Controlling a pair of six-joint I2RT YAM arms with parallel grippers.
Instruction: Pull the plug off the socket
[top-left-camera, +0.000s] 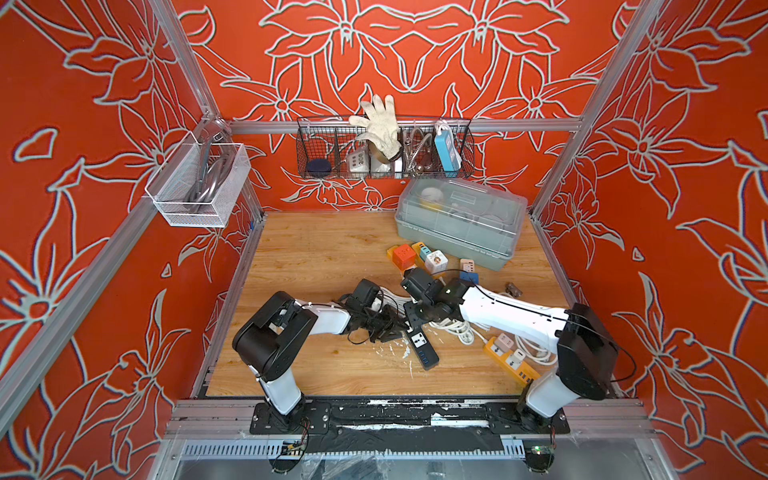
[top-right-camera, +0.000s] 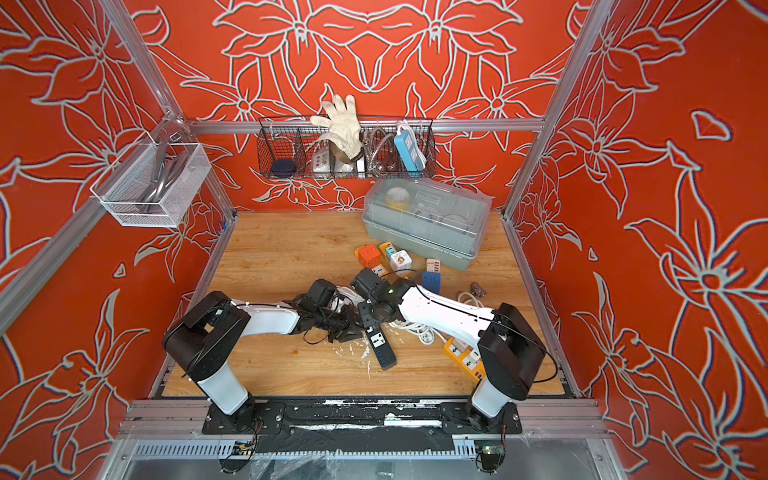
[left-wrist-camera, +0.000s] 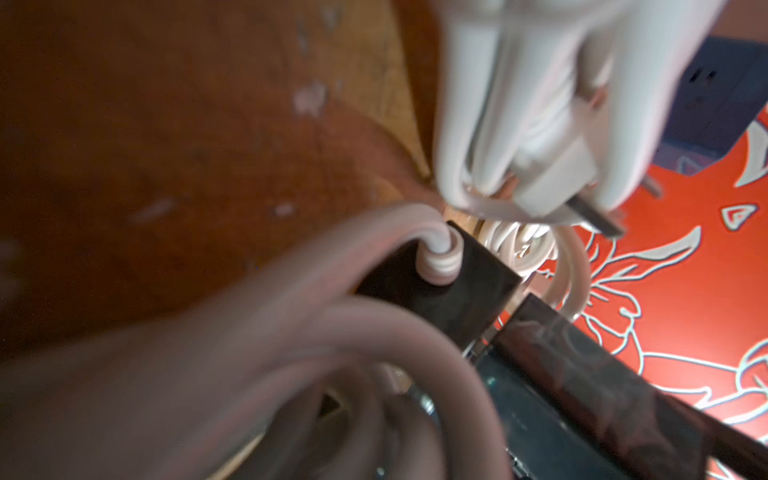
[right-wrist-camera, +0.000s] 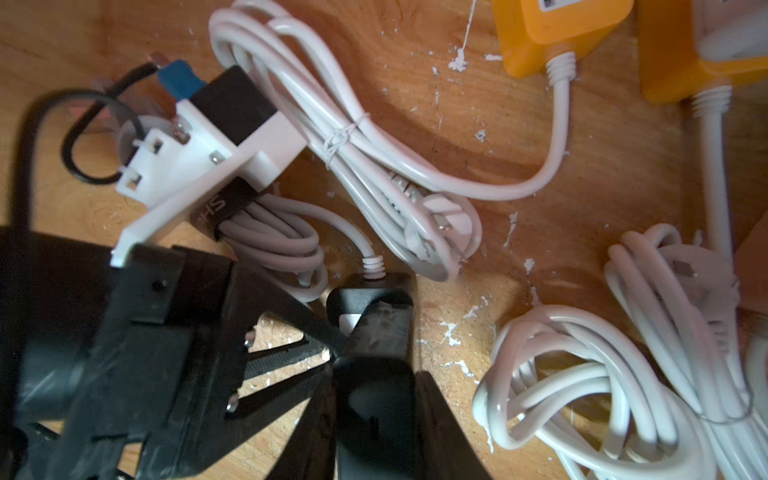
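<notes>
A black power strip (top-left-camera: 424, 352) with white socket faces lies near the middle of the table; its corded end (left-wrist-camera: 448, 280) shows in the left wrist view. From the left, my left gripper (top-left-camera: 395, 326) reaches to the strip's side and is shut on it, though its contact is largely hidden. A dark block-shaped plug (right-wrist-camera: 376, 400) sits over the strip near that end. My right gripper is shut on the strip's corded end, one finger on either side. Whether the plug's pins are still in the socket cannot be seen.
Coiled white cables (right-wrist-camera: 592, 384) lie right of the strip, with another bundle (right-wrist-camera: 344, 144) beyond its corded end. An orange power strip (top-left-camera: 512, 360) lies to the right. Small adapters (top-left-camera: 404, 256) and a lidded grey box (top-left-camera: 460, 220) stand behind. The left table is clear but for a small pale block, mostly hidden by my left arm.
</notes>
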